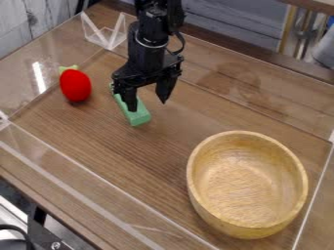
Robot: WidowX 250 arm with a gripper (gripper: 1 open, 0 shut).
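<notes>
My black gripper (141, 86) hangs over the upper middle of the wooden table, its two fingers spread open. The left finger is down by a green block (133, 114), which lies lengthwise beneath it; whether they touch is hard to tell. Part of the block is hidden behind the gripper.
A red tomato-like object (74, 86) with a green top lies to the left. A large empty tan bowl (248, 200) fills the lower right. A clear plastic V-shaped piece (104, 29) stands at the back left. The table right of the gripper and at lower left is clear.
</notes>
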